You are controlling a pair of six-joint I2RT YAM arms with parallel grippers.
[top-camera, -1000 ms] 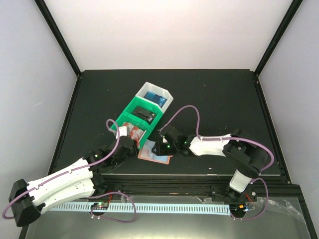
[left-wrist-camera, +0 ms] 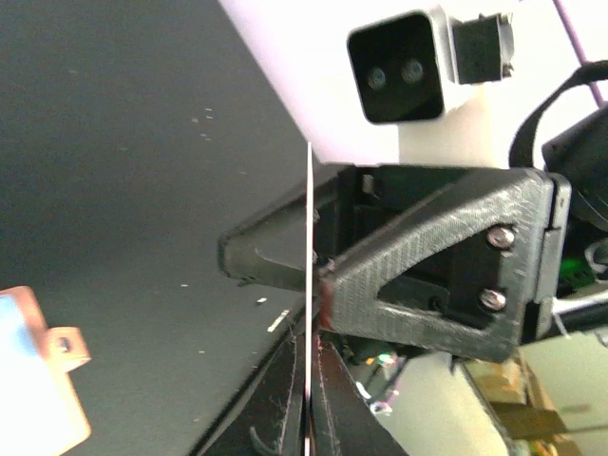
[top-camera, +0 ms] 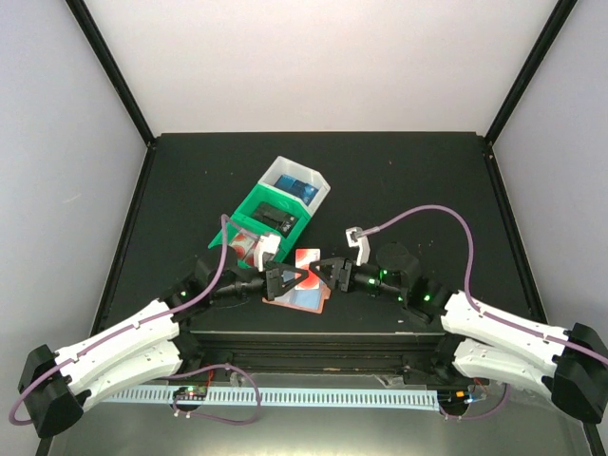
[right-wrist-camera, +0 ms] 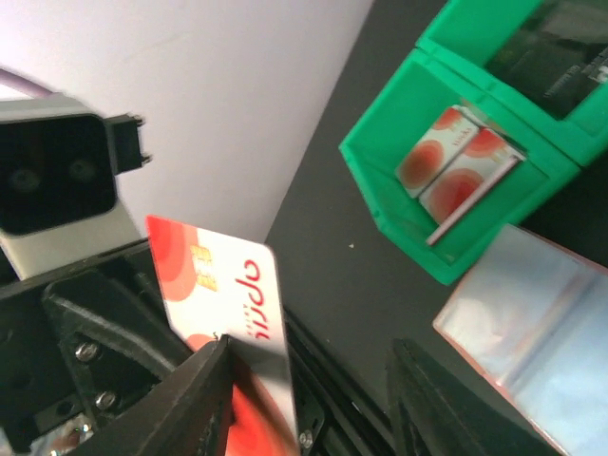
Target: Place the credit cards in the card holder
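A red-and-white credit card [top-camera: 308,256] is held flat, face up, between the two grippers in the top view; the left wrist view shows it as a thin line. My left gripper is shut on it. My right gripper is part open, its fingers close around the card's other side; whether they touch it cannot be told. The clear card holder with a pinkish rim [top-camera: 309,300] lies flat on the table under the grippers, partly covered by them. More red-and-white cards [right-wrist-camera: 456,166] sit in the nearest compartment of the green bin [right-wrist-camera: 375,142].
Other compartments of the bin hold a dark card [top-camera: 274,217] and, in the white one [top-camera: 320,180], a blue card [top-camera: 296,187]. Both gripper tips are very close together. The table's right side and back [top-camera: 427,180] are clear.
My left gripper moved right from the green bin, carrying the card over the holder. The right gripper drew back right from the holder and is now close to the card; its arm swung outward.
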